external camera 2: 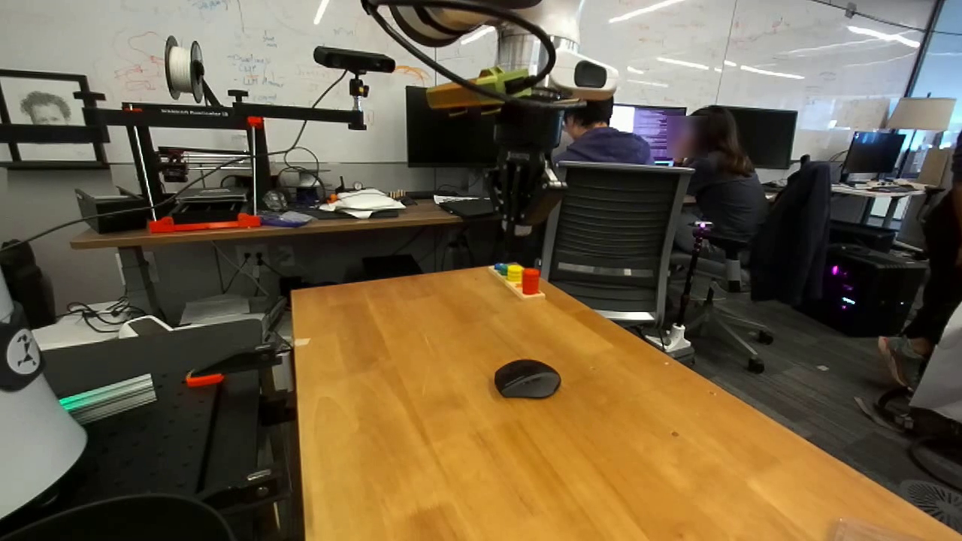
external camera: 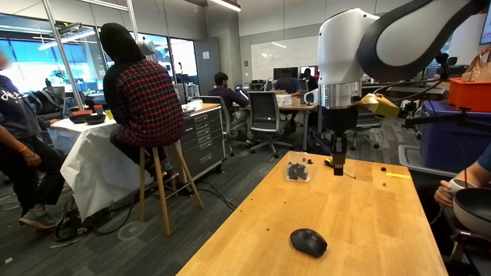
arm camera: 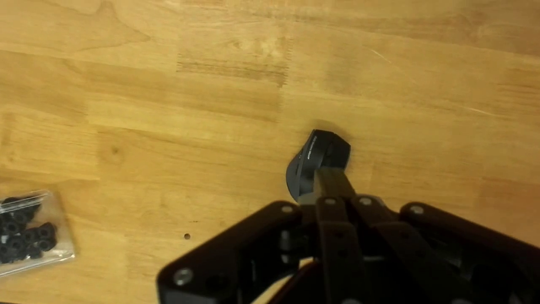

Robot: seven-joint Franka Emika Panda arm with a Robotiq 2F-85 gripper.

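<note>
A black computer mouse (external camera: 308, 243) lies on the wooden table (external camera: 368, 239), and the table around it is bare. It shows again in exterior view 2 as a dark mouse (external camera 2: 527, 379). My gripper (external camera: 338, 171) points straight down above the table, its fingers together and nothing visible between them. In the wrist view the tips of my gripper overlap the lower part of the mouse (arm camera: 322, 147) in the picture. Exterior view 2 has the gripper (external camera 2: 516, 231) up in the air, apart from the mouse.
A clear bag of small black parts (external camera: 297, 171) lies near the table's far left corner. Behind my gripper is a partly hidden yellow-black screwdriver (external camera: 328, 162). A yellow strip (external camera: 397, 175) is at the far right. Colored pegs on a wooden base (external camera 2: 530, 281) stand at an edge.
</note>
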